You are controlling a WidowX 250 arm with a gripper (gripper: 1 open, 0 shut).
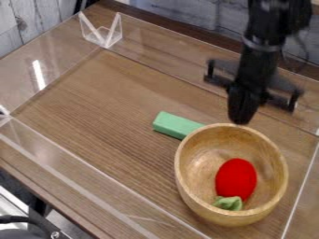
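Observation:
My gripper [249, 98] is raised over the back right of the wooden table, behind a large tan bowl [200, 173]; it is blurred, and its fingertips look empty. In the bowl's lower part lie a red rounded object [237, 175] and a small pale green piece [227, 203]. A green block [174, 123] lies on the table just left of the bowl, partly behind its rim.
A clear wire rack or holder [103, 30] stands at the back left. The middle and left of the table [88, 121] are otherwise bare. A dark area borders the table at the lower left.

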